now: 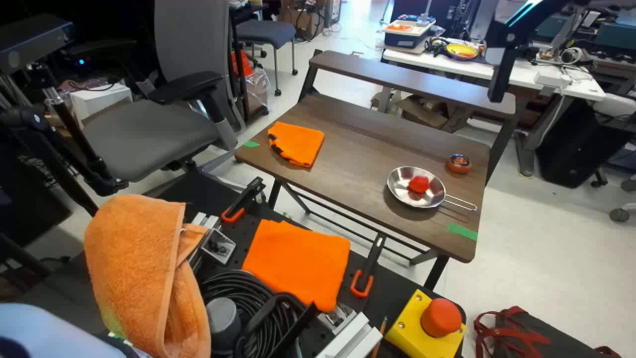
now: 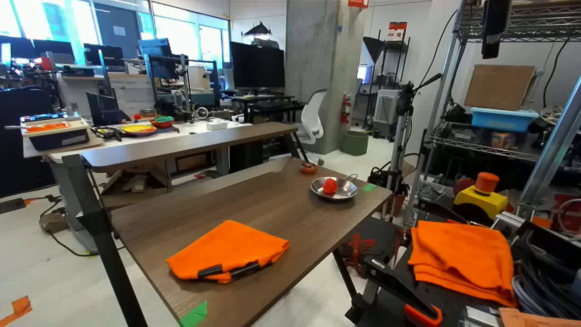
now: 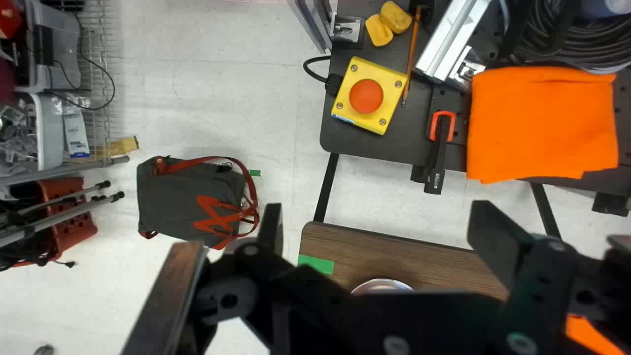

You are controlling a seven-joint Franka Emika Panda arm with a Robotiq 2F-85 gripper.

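On the brown table (image 1: 357,158) a steel pan (image 1: 397,185) holds a red round object (image 1: 419,184). Behind the pan sits a small orange-brown bowl (image 1: 458,163), with something shiny in it. At the table's other end lies a folded orange cloth (image 2: 228,248) with dark marks along one edge. High over the table, my gripper is open in the wrist view, its fingers (image 3: 498,239) wide apart with nothing between them. Only the pan's rim (image 3: 381,285) shows there, the rest being hidden behind the gripper. Part of the arm (image 1: 505,56) shows at the upper right of exterior view 1.
A raised shelf (image 1: 411,80) runs along the table's back edge. Beside the front edge stands a black bench with another orange cloth (image 1: 298,259), clamps, coiled cable and a yellow box with a red button (image 1: 441,317). The table's middle is bare.
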